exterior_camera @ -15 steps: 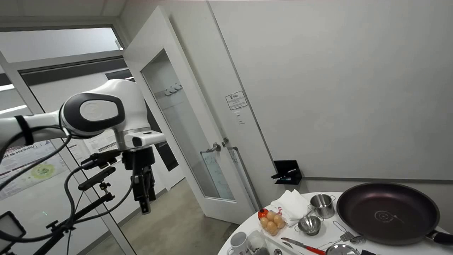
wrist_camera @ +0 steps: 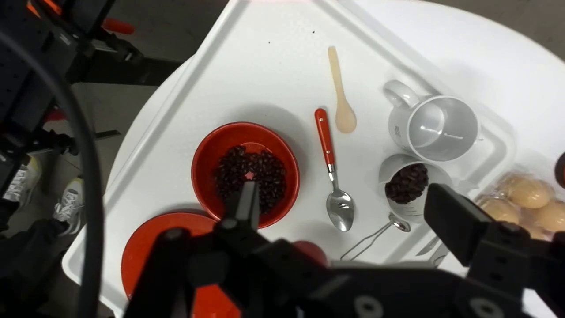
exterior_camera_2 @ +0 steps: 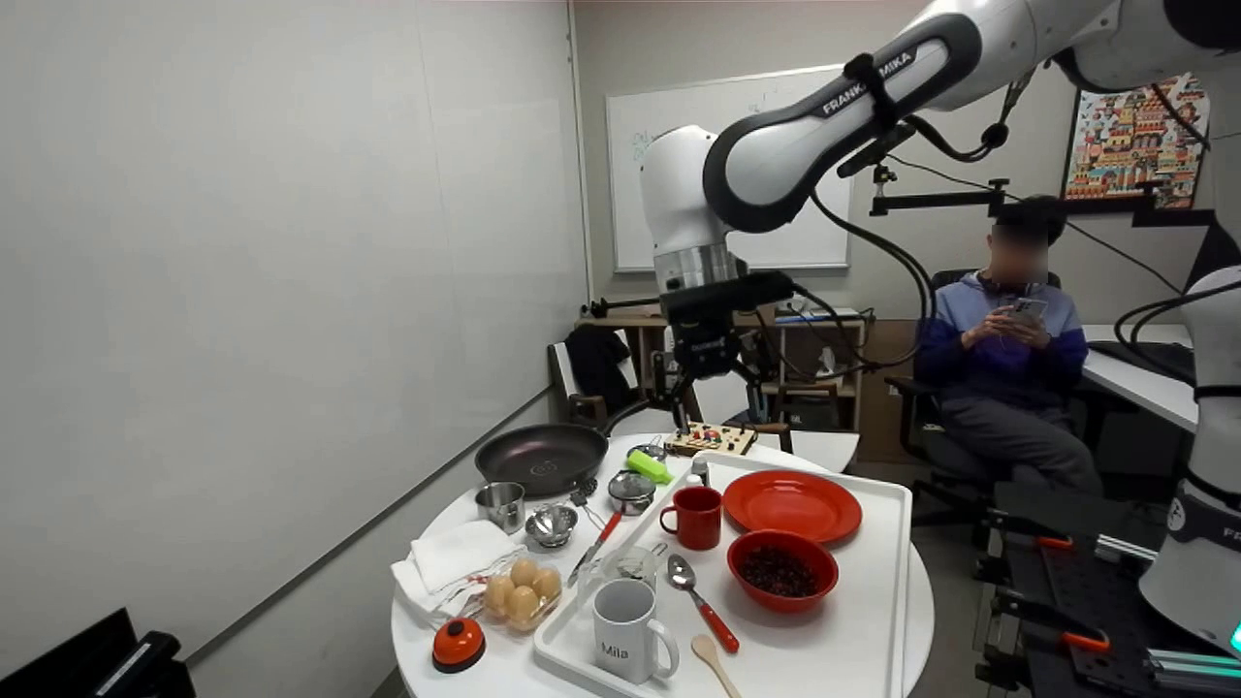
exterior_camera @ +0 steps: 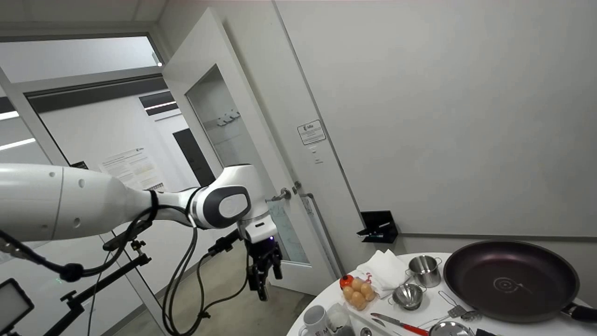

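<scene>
My gripper (exterior_camera_2: 718, 417) hangs open above the table, well clear of everything on it, with nothing between its fingers. In the wrist view its fingers spread over the white tray (wrist_camera: 275, 69). A red bowl (wrist_camera: 204, 153) of dark beans sits on the tray, beside a red plate (wrist_camera: 148, 249) partly covered by the gripper. A red-handled spoon (wrist_camera: 340, 209) and a wooden spoon (wrist_camera: 344, 114) lie to the right of the bowl. Near the tray's end stand a white mug (wrist_camera: 450, 127) and a clear cup (wrist_camera: 392, 164) with dark beans inside. The red mug (exterior_camera_2: 698, 520) is mostly hidden in the wrist view.
Beside the tray are eggs in a clear pack (exterior_camera_2: 524, 591), an orange-red timer-like object (exterior_camera_2: 459, 644), a white cloth (exterior_camera_2: 460, 558), a knife (exterior_camera_2: 595, 547), metal cups (exterior_camera_2: 501, 505) and a large pan (exterior_camera: 503, 280). A person (exterior_camera_2: 1012, 349) sits behind.
In exterior view 1 the arm has swung right and the gripper hangs slightly lower in the picture, closer to the table. The objects on the table look unmoved.
</scene>
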